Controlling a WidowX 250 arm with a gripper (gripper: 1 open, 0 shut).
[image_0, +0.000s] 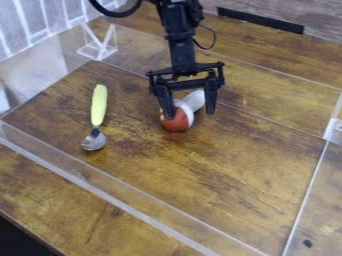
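Observation:
My black gripper (187, 100) hangs over a red and white object (178, 119) in the middle of the wooden table, its fingers spread open on either side of it. The white part (195, 100) of the object is partly hidden by the gripper. Whether the fingers touch it is unclear.
To the left lie a pale yellow-green object (98, 104) and a silver spoon-like piece (94, 140). A clear plastic holder (98, 45) stands at the back left. Transparent walls run along the left and right sides. The front and right of the table (227, 190) are clear.

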